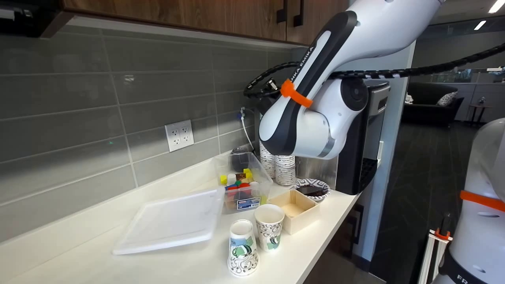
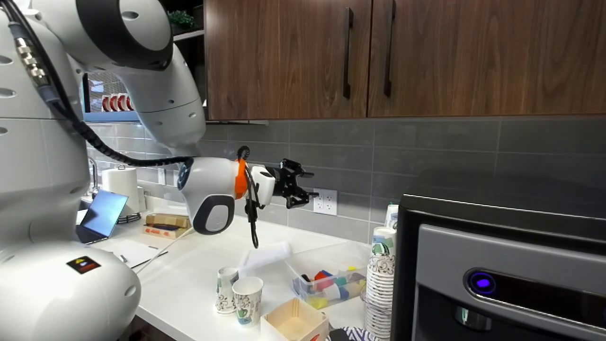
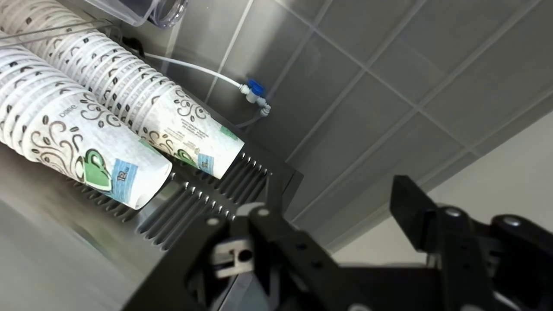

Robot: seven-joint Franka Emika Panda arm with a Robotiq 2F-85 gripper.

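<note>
My gripper [image 2: 312, 184] hangs high above the counter near the tiled wall, its fingers apart and nothing between them. In the wrist view the gripper likewise has an empty gap, with tiles behind it. The white lid [image 1: 173, 218] is down at the counter, left of the clear bin [image 1: 239, 194], its right end close to the bin; whether it rests flat I cannot tell. Exterior view 2 shows only part of the lid [image 2: 265, 255] beside the bin. Coloured blocks [image 2: 329, 281] lie inside the uncovered bin.
Two paper cups stand near the front edge: one upside down [image 1: 243, 251], one upright [image 1: 270, 227]. Close by are a wooden box [image 1: 298, 213] and a patterned bowl [image 1: 322, 184]. Cup stacks [image 2: 379, 284] stand beside the black machine [image 2: 505, 238]. Cabinets [image 2: 289, 57] hang overhead.
</note>
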